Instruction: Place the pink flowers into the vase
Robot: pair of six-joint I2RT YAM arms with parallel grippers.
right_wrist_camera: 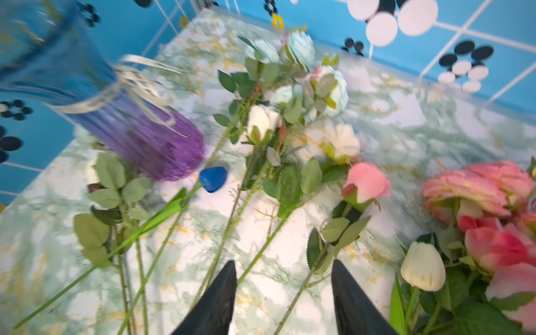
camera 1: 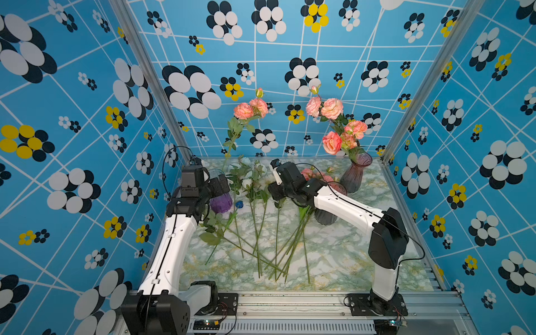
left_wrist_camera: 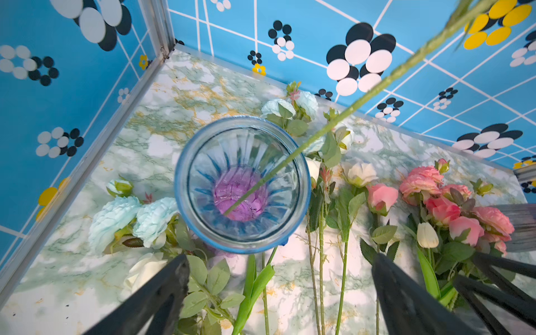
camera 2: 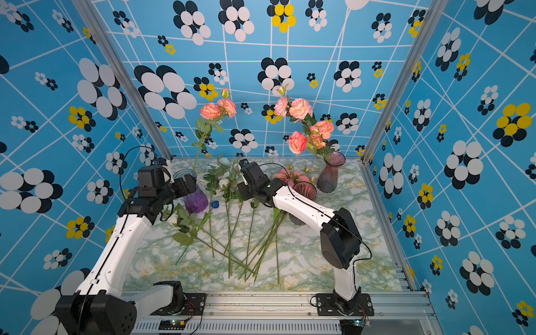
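The blue-and-purple glass vase point(left_wrist_camera: 186, 184) stands at the left of the table, and a single stem point(left_wrist_camera: 335, 121) leans out of its mouth. Pink blooms point(camera 1: 244, 110) top that stem in the top left view. My left gripper is open beside the vase, nothing between its fingers. In the right wrist view, a pink rosebud point(right_wrist_camera: 368, 181) lies on the table, its stem running down between the parted fingers of my right gripper. These fingers do not close on it. More pink flowers point(right_wrist_camera: 477, 189) lie in a bunch to the right.
A smoky vase point(camera 1: 353, 176) with coral roses point(camera 1: 332, 142) stands at the back right. A second dark vase point(camera 1: 325, 216) is partly behind the right arm. Pale blue and white flowers point(right_wrist_camera: 262, 120), a blue bud point(right_wrist_camera: 213, 179) and many stems cover the middle. The front right is clear.
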